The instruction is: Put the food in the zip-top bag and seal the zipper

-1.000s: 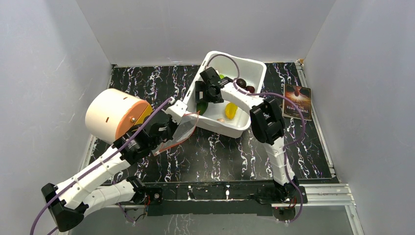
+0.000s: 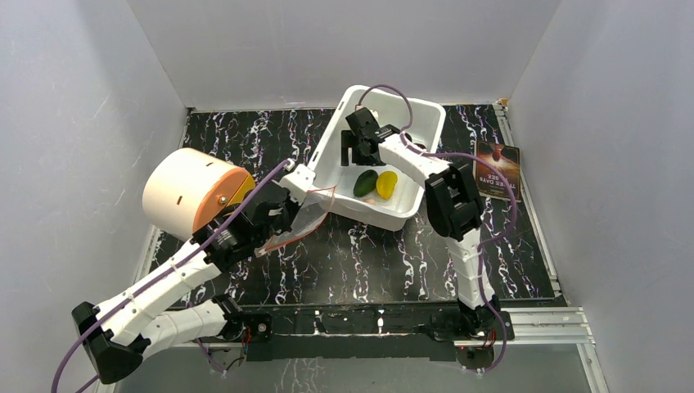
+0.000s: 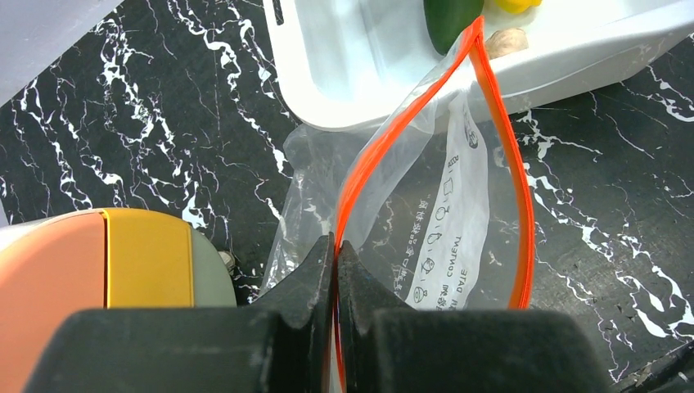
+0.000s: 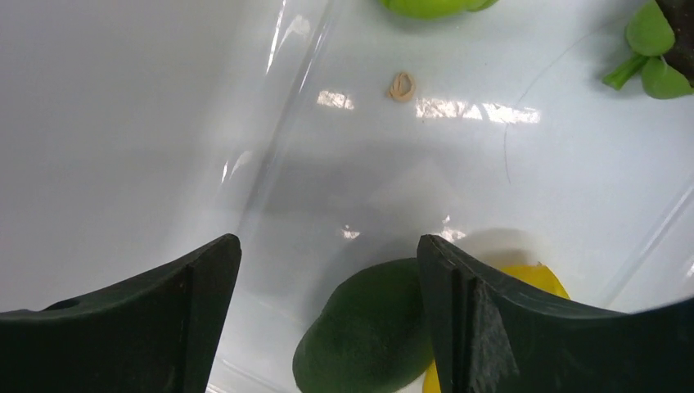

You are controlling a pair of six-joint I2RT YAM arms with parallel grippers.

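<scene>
The clear zip top bag hangs with its orange-edged mouth spread, near the white bin's front left corner. My left gripper is shut on the bag's orange edge. Inside the bin, my right gripper stands open, its fingers apart with bare bin floor between their tips. Close by its right finger in the right wrist view lies a dark green, avocado-like food. A yellow food touches or nearly touches it. Part of a bright green food shows at that view's top.
The white bin has raised walls around the foods. A leafy dark food and a small tan ring lie on its floor. Left of the bag is a large orange-and-white cylinder; a book lies right. Front table is clear.
The dark green food has shifted rightward, against the yellow one. My right gripper has moved a little right. The left arm is nearly still.
</scene>
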